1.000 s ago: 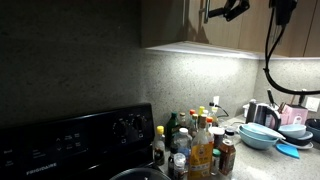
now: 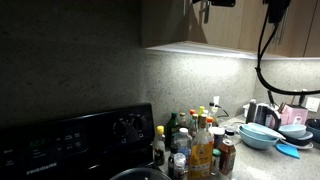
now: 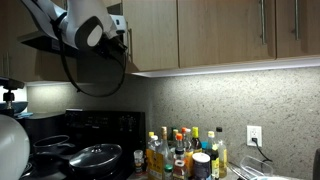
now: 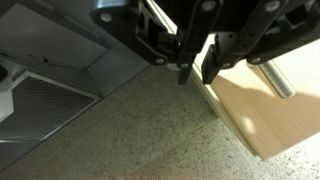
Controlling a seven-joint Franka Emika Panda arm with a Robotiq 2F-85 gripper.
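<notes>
My gripper hangs high beside the wooden upper cabinets (image 4: 275, 115), its two black fingers a small gap apart in the wrist view. Nothing clearly held shows between them, and the pale cabinet edge runs just behind. A metal bar handle (image 4: 278, 80) lies right of the fingers, apart from them. From exterior view 2, the white and black arm (image 3: 88, 30) reaches up to the cabinet front at upper left. Only a dark part of the gripper shows at the top of exterior view 1, near a cabinet handle (image 2: 204, 12).
Below, several bottles and jars (image 2: 200, 150) crowd the counter beside the stove (image 2: 75, 145). A lidded pan (image 3: 95, 157) sits on the stove. Blue bowls (image 2: 260, 135) stand farther right. A black cable (image 2: 262, 65) loops down from the arm.
In exterior view 1 the gripper has moved up and slightly left, partly out of the frame. Its cable has shifted left as well. The counter items and the cabinets look unchanged.
</notes>
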